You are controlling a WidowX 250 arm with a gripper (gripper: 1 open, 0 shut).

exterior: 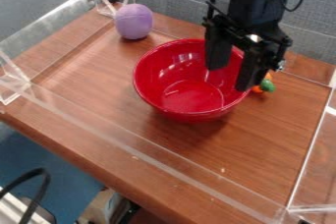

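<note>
A large red bowl [184, 90] sits on the wooden table in the middle of the view. The black gripper [234, 61] hangs over the bowl's right half, pointing down; whether its fingers are open or shut is unclear. A small orange and green object [264, 85] lies just right of the bowl, partly hidden behind it and the gripper. A purple ball [133, 22] rests at the back left.
The wooden table [105, 120] is clear at the front and left. Clear plastic walls line its sides, with a grey panel at the back.
</note>
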